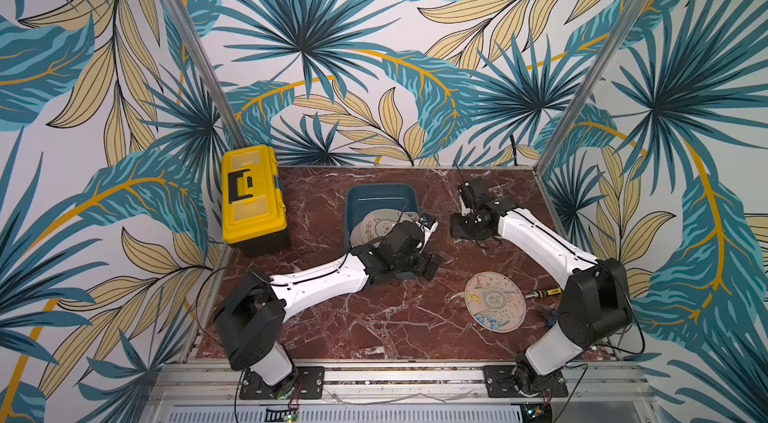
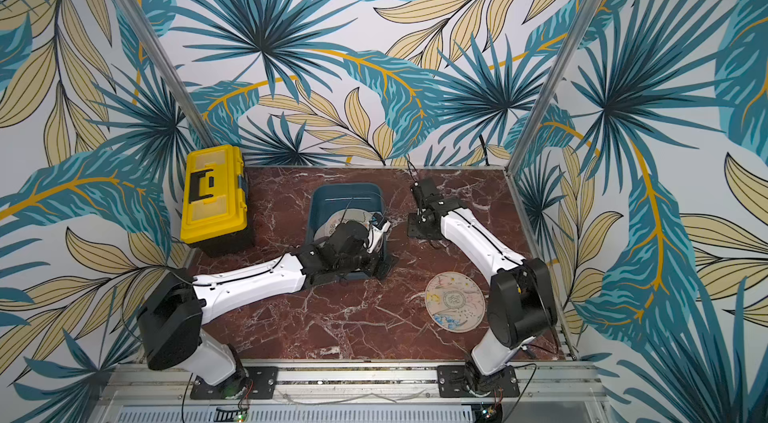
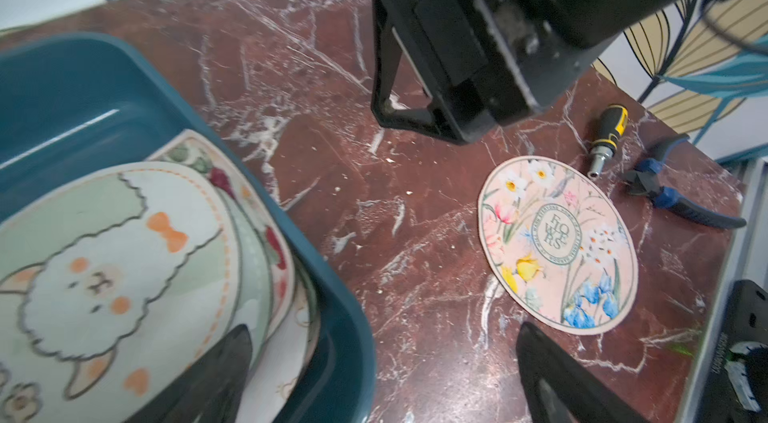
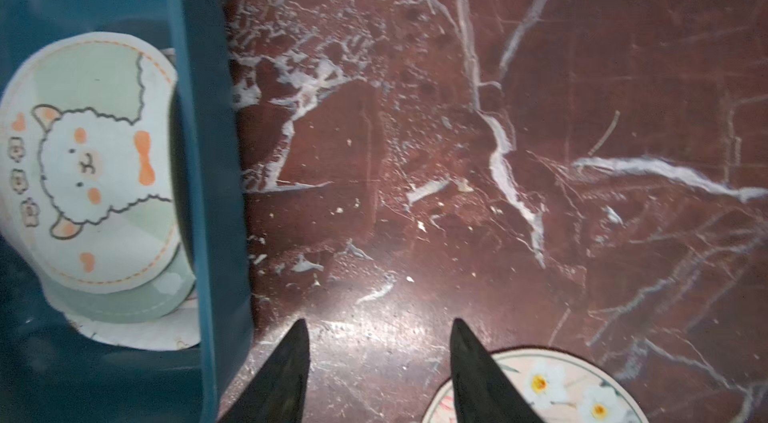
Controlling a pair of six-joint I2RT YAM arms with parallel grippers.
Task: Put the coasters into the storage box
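Inside the blue storage box several round coasters are heaped, topped by one with a white animal face. Some lean against the box's right wall. A flower-patterned coaster lies flat on the table, to the right of the box and nearer the front. My left gripper is open over the box's right side, its fingers far apart and empty. Right of the box, above bare table, my right gripper has its fingers parted with nothing between them; the flower coaster's edge shows below its right finger.
A yellow toolbox stands at the back left. Beside the flower coaster lie a yellow-black screwdriver and blue-handled pliers. My two grippers are close together. Front middle and back right table areas are clear.
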